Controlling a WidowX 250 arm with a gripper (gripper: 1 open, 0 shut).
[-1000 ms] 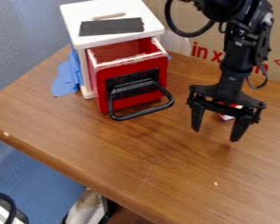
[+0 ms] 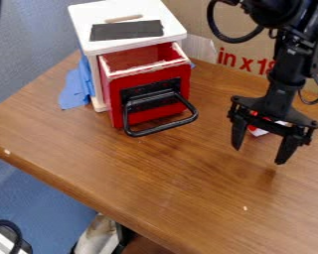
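My black gripper [image 2: 261, 141] hangs open over the right part of the wooden table, its two fingers pointing down with nothing seen between them. A small red-and-white item [image 2: 261, 129] lies behind it, mostly hidden. A small white cabinet with its red drawer pulled open stands at the back left, its black-handled front [image 2: 175, 122] toward me.
A blue cloth [image 2: 75, 89] lies left of the cabinet. A cardboard panel [image 2: 218, 30] stands behind. The middle and front of the table are clear. Bags and cables lie off the table's front left edge.
Over the last second my gripper and arm have moved to the right. The cabinet and the other things look unchanged.
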